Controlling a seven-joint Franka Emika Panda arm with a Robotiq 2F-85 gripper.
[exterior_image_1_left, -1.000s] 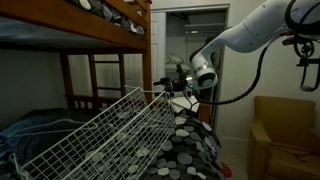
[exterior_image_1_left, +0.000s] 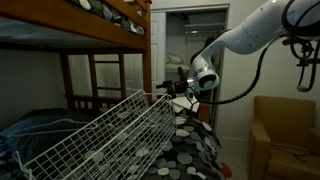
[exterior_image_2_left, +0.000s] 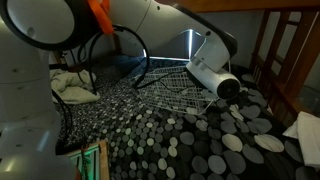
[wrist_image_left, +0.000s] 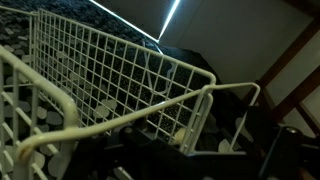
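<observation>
A white wire basket (exterior_image_1_left: 95, 150) fills the lower left of exterior view 1, its long mesh side facing the camera. Its grid wall (wrist_image_left: 115, 65) and pale rim stretch across the wrist view. My gripper (exterior_image_1_left: 172, 88) is at the basket's far upper corner. In the wrist view the dark fingers of the gripper stand apart at the bottom, close to the corner wires. Whether a wire lies between them or touches them is unclear. From exterior view 2, the arm hides the fingers, with the basket (exterior_image_2_left: 165, 90) behind it.
A patterned dark cover with grey dots (exterior_image_2_left: 190, 145) spreads under and around the basket. The wooden bunk frame (exterior_image_1_left: 75, 40) rises on the left and overhangs the bed. A brown armchair (exterior_image_1_left: 285, 140) stands to the right, and a black cable (exterior_image_1_left: 245, 92) loops below the arm.
</observation>
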